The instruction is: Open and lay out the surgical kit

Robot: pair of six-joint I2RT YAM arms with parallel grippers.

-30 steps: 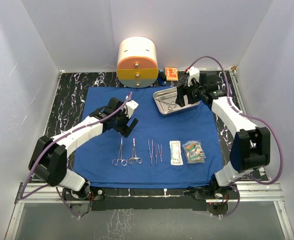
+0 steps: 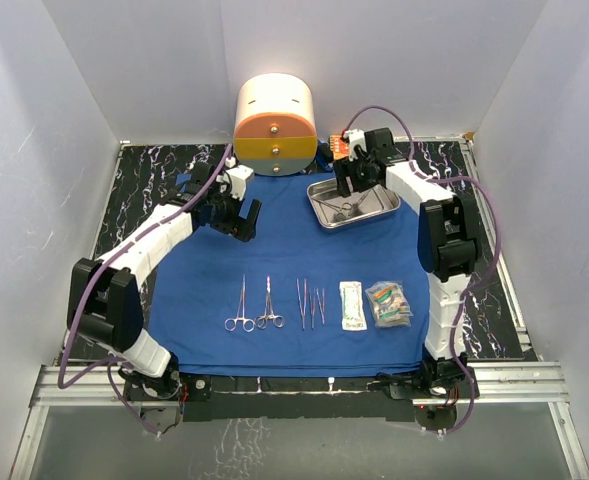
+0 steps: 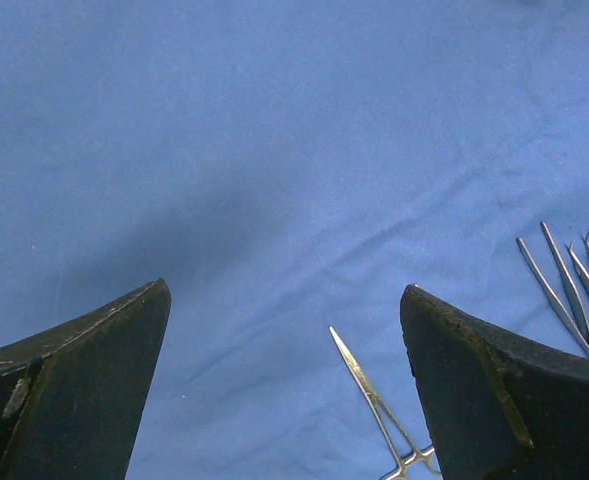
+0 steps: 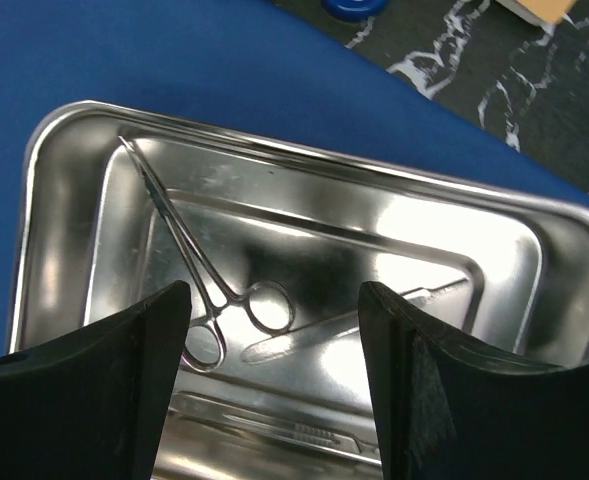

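Note:
A metal tray [image 2: 346, 222] lies at the back right of the blue cloth. Inside it are scissors-like forceps [image 4: 206, 275], a scalpel handle [image 4: 309, 335] and another slim tool [image 4: 294, 432] along the near wall. My right gripper hovers over the tray, part open, nothing between its fingers. On the cloth's front half, two ring-handled clamps [image 2: 240, 322], several tweezers [image 2: 305, 302], a white packet [image 2: 352, 305] and a clear bag of coloured packs [image 2: 388, 303] lie in a row. My left gripper [image 2: 247, 222] stands open and empty above bare cloth, behind the clamps.
An orange, yellow and grey drawer box [image 2: 274, 125] stands at the back, with an orange packet [image 2: 338, 147] to its right. Bare blue cloth [image 2: 274, 240] spreads between the tray and the row of tools.
My right gripper has moved leftward over the tray and its fingers have come closer together. My left gripper has drawn back, away from the clamps, and stays open.

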